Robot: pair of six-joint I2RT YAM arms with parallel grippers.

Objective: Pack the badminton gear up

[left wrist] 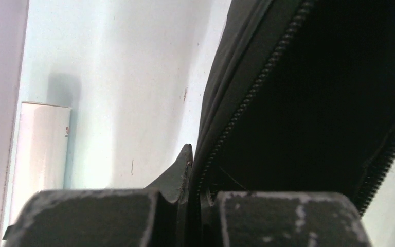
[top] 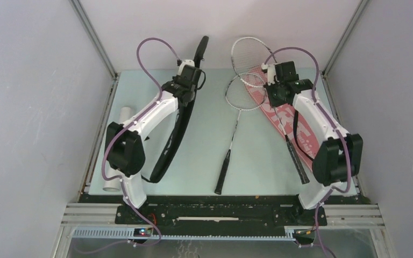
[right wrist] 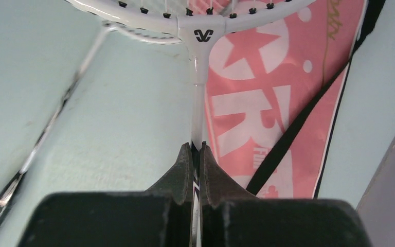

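Observation:
In the left wrist view my left gripper is shut on the zippered edge of a long black bag (left wrist: 298, 123). The bag gapes open and, in the top view, runs steeply across the left half of the table. Over at the right, my right gripper is shut on the thin shaft of a white-framed racket (right wrist: 199, 105). That racket's dark handle (top: 297, 161) points toward the front, its head toward the back. A second racket (top: 231, 145) lies mid-table, its head partly overlapped by the held one's.
A pink-red bag (right wrist: 267, 77) with a black strap (right wrist: 298, 123) lies beneath the right arm. At the left edge a white tube (left wrist: 43, 149) lies along the table, partly under the left arm. Bare table shows between the black bag and the middle racket.

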